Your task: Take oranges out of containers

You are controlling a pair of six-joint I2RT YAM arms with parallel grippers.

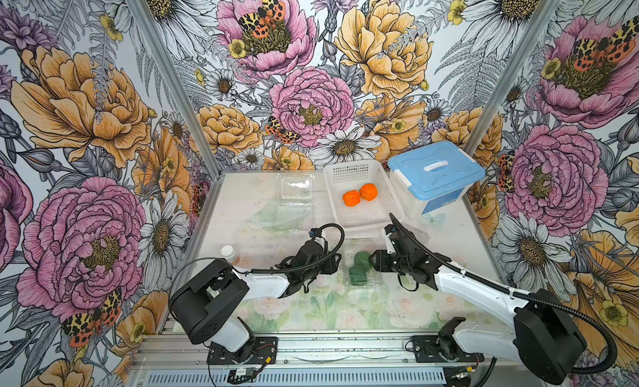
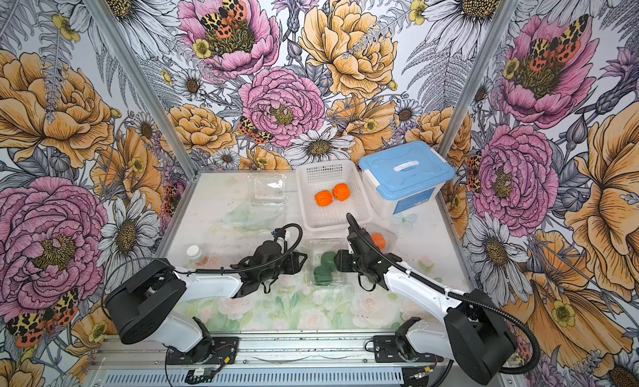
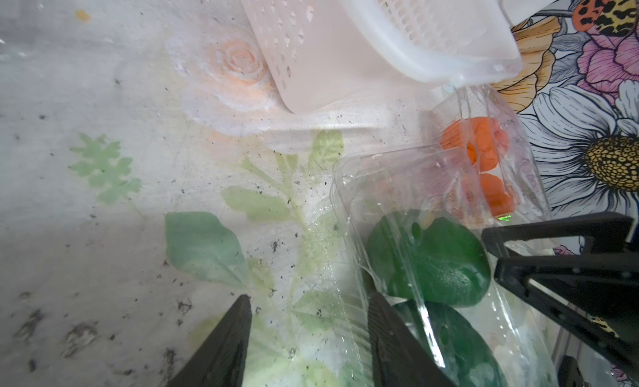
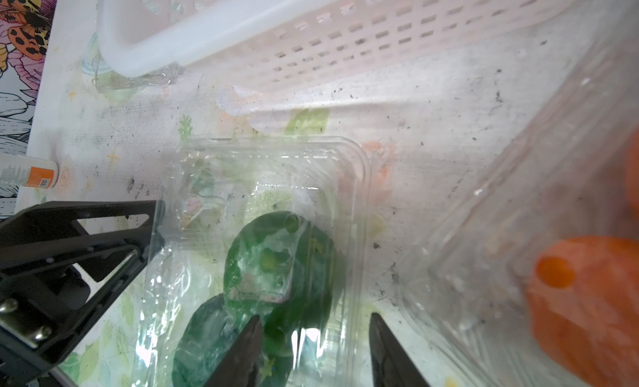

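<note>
A clear plastic container (image 4: 362, 160) holding dark green round objects (image 4: 283, 267) lies between my two grippers. My left gripper is part open beside its left edge, with nothing visibly held. My right gripper is part open over its right edge; whether the fingers touch the plastic cannot be told. Behind the right arm, another clear container (image 2: 392, 237) holds oranges (image 2: 378, 241), partly hidden from above and also seen in both wrist views. Two more oranges (image 1: 368, 191) sit in the white basket (image 1: 336, 217).
A white box with a blue lid (image 1: 436, 166) stands at the back right. An empty-looking clear container (image 1: 295, 188) lies at the back left. A small white bottle (image 1: 228, 252) stands behind the left arm. The table's left middle is mostly clear.
</note>
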